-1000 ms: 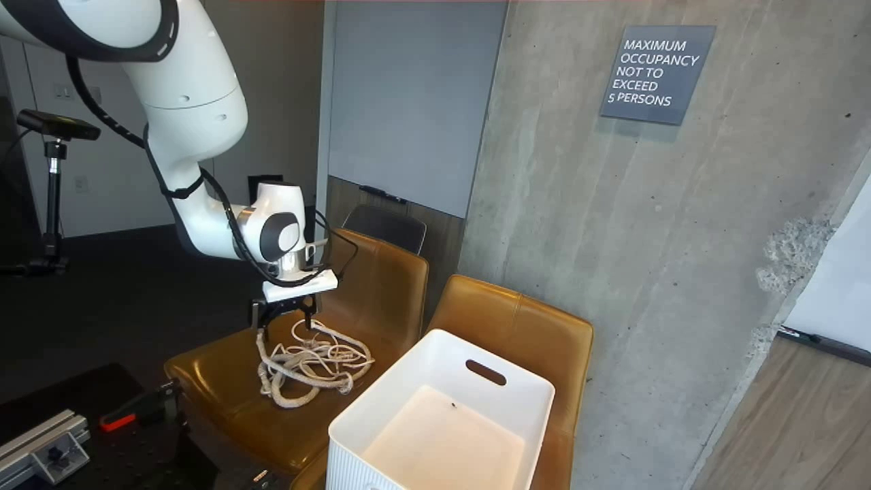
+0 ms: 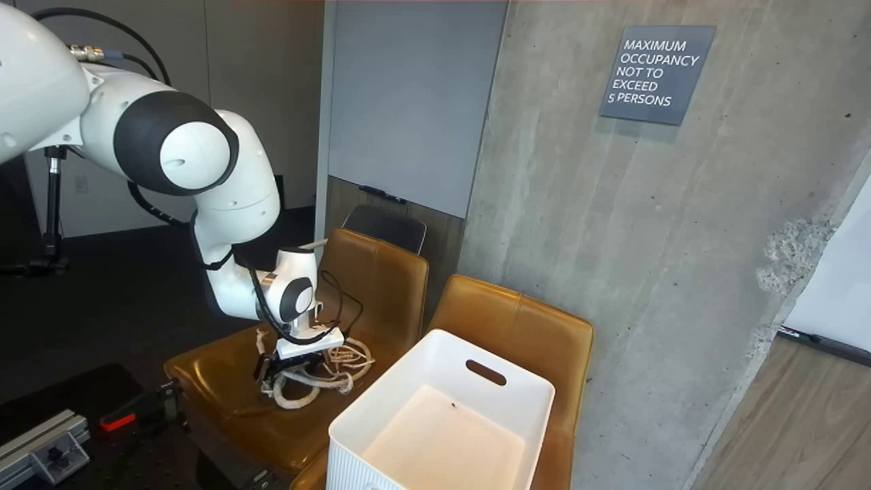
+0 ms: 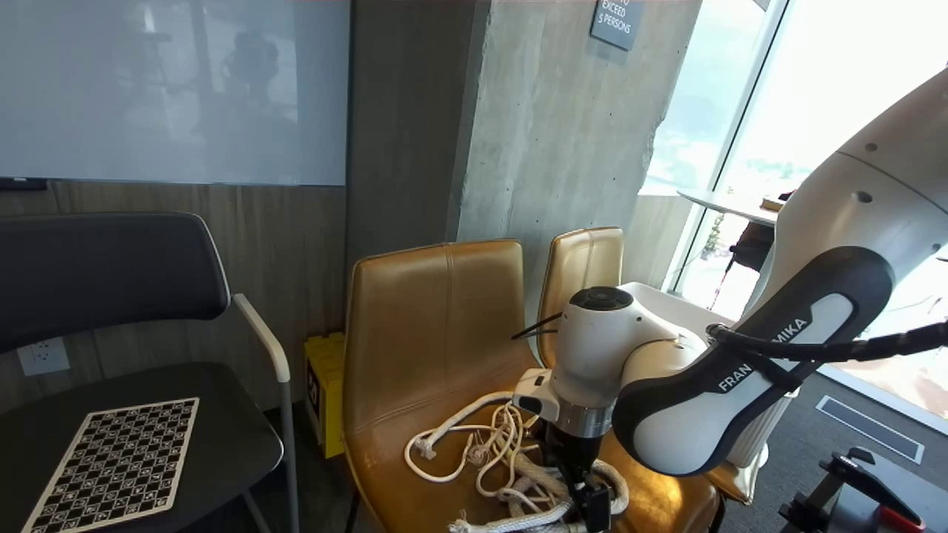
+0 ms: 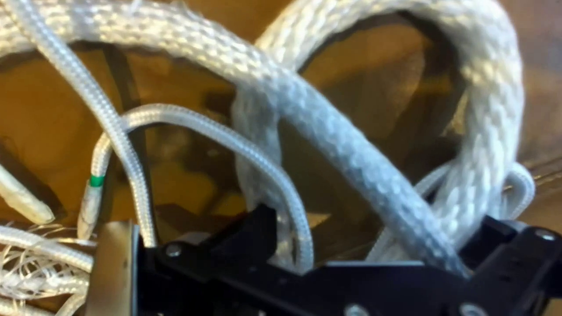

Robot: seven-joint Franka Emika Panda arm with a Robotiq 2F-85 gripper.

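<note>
A tangle of off-white rope [image 2: 349, 359], with thick and thin strands, lies on the seat of a tan leather chair [image 2: 214, 371]. My gripper is low over this heap, fingers apart. In the wrist view its black fingers [image 4: 261, 231] stand on either side of thick braided rope [image 4: 342, 142], which runs down into the gap; a thin cord [image 4: 292, 197] curves down beside the left finger. Neither is seen clamped. A thin cord end with a green band [image 4: 96, 181] shows at left. The gripper's body hides the lower strands.
An empty white bin [image 2: 506, 359] with a handle slot stands on the neighbouring tan chair [image 2: 522, 320]. Behind the chairs is a concrete wall [image 2: 678, 269]. In the second exterior view, a patterned board [image 3: 120, 462] lies on a dark chair at left.
The arm has come down from above the rope heap, so my gripper now sits among the strands. The rope heap and bin appear in the same places.
</note>
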